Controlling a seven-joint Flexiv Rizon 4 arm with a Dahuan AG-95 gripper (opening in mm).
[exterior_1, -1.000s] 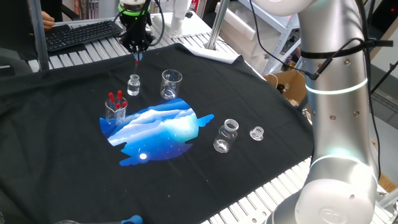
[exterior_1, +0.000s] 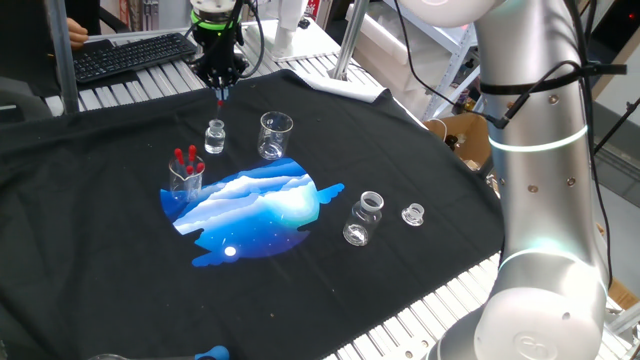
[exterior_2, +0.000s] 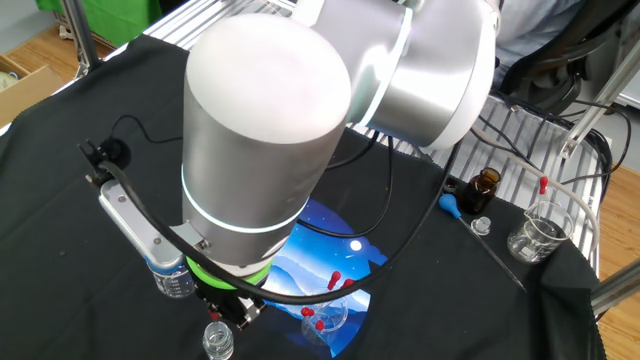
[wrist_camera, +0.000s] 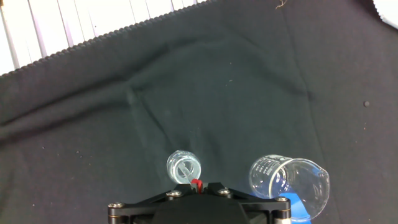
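My gripper (exterior_1: 221, 95) points down at the far side of the black cloth, shut on the red bulb of a glass dropper (wrist_camera: 197, 184). Below it stands a small clear vial (exterior_1: 215, 140), upright, with clear liquid inside. The dropper's thin tube runs down to the vial's mouth; how deep its tip reaches cannot be told. In the wrist view the vial (wrist_camera: 180, 165) is just beyond the fingertips, the tube slanting across its opening. Exterior view 2 shows the same vial (exterior_2: 217, 343) beneath the gripper (exterior_2: 222, 316).
Close by are an empty beaker (exterior_1: 274, 137) and a beaker (exterior_1: 183, 183) of red-bulbed droppers. A clear bottle (exterior_1: 362, 220) and a glass stopper (exterior_1: 413, 214) stand apart on the right. A brown bottle (exterior_2: 482, 190) and a blue-bulbed pipette (exterior_2: 450, 206) lie farther off.
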